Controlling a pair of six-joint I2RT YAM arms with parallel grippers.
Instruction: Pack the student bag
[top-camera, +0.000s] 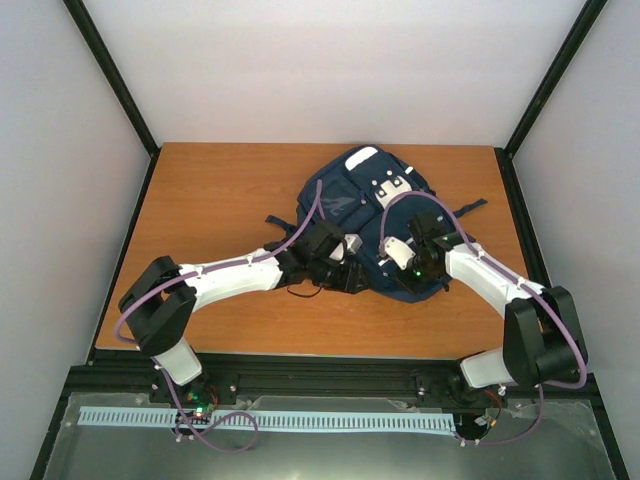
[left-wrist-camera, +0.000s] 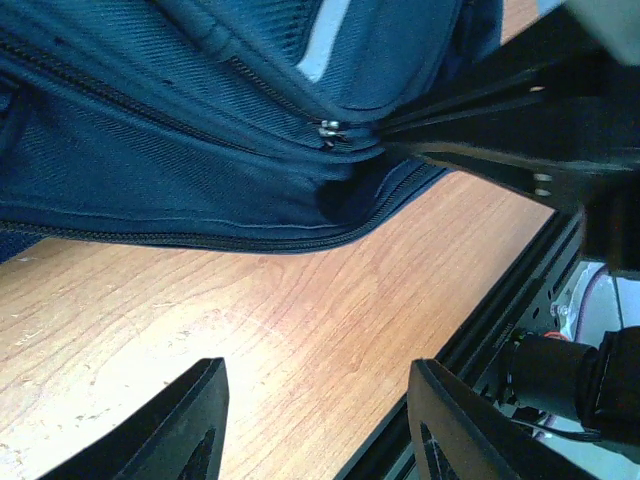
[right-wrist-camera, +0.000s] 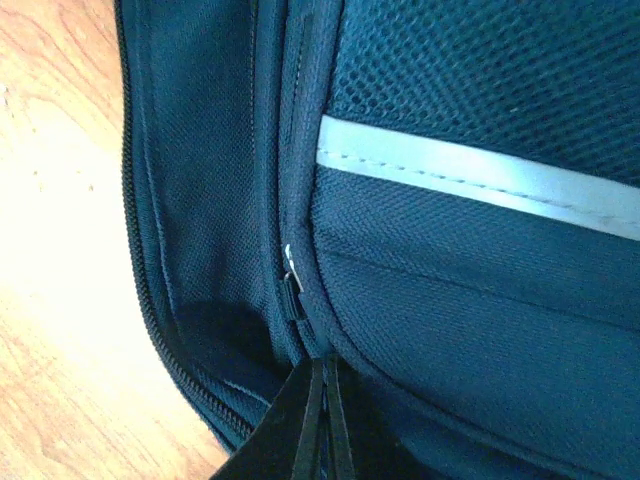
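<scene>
A dark navy backpack lies on the table under both arms, its front pocket edged by a zipper with a metal pull. My left gripper is open over bare wood beside the bag's lower edge, nothing between its fingers. The right gripper is shut, its tips against the navy fabric along the zipper seam. In the right wrist view the zipper pull lies just beyond those tips, apart from them. Whether a thin fold of cloth is pinched between them is hidden.
A pale reflective strip crosses the bag's pocket. Bag straps stick out at the sides. The wooden table is bare at the left, and its front edge borders a black rail.
</scene>
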